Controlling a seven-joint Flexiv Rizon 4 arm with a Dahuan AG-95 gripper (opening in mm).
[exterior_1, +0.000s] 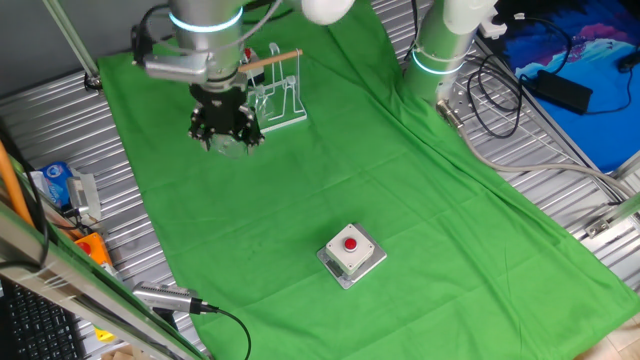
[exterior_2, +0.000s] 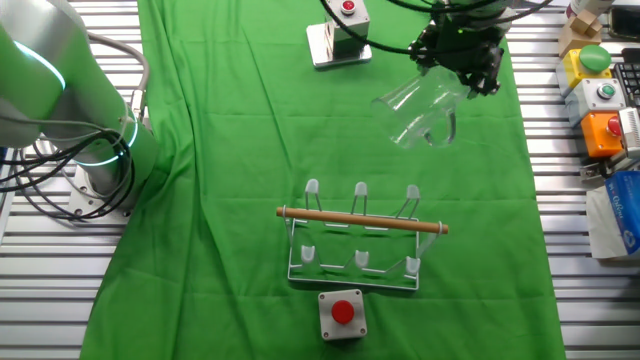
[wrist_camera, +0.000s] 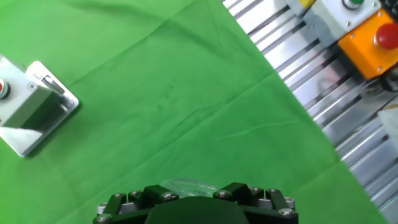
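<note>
A clear glass mug hangs tilted below my gripper, which is shut on it; its handle shows on the lower side in exterior view 2. In the wrist view only a thin curve of the glass appears between the dark fingers. A white wire cup rack with a wooden bar stands on the green cloth, apart from the mug. In exterior view 1 my gripper is in front of the rack, partly covering it.
One red-button box sits on a metal plate mid-cloth; another red-button box is close beside the rack. Several coloured button boxes line the metal slats beyond the cloth's edge. Open cloth surrounds the rack's sides.
</note>
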